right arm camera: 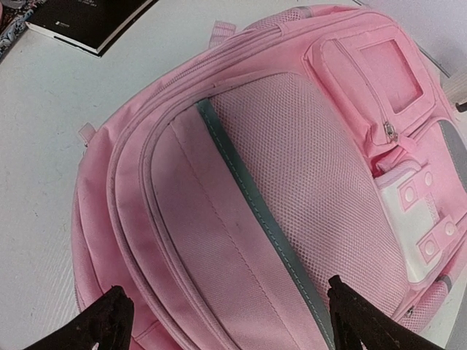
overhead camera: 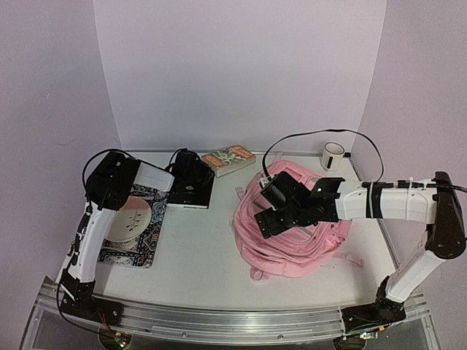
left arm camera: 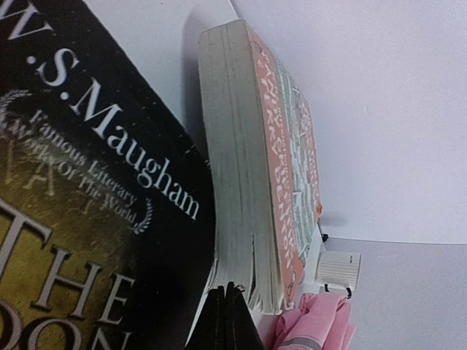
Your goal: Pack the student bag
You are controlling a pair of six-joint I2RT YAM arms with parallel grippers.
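A pink backpack (overhead camera: pixel 292 251) lies on the right half of the table, with its front pocket and zips filling the right wrist view. Over it, my right gripper is open, its fingers wide apart and nothing between them. A black book (left arm camera: pixel 87 168) with W.S. Maugham's name lies flat at the back left. Beside it rests a thick paperback (left arm camera: pixel 237 153) with an orange and green cover, its page edges facing the left wrist camera. My left gripper looks shut, fingertips close together at the near end of the paperback; whether they touch it is unclear.
At far left lies a black-and-white patterned item (overhead camera: pixel 149 244) with a round pale piece (overhead camera: pixel 130 220) on it. A white mug (overhead camera: pixel 332 156) stands in the back right corner. The table's middle (overhead camera: pixel 201 248) is bare.
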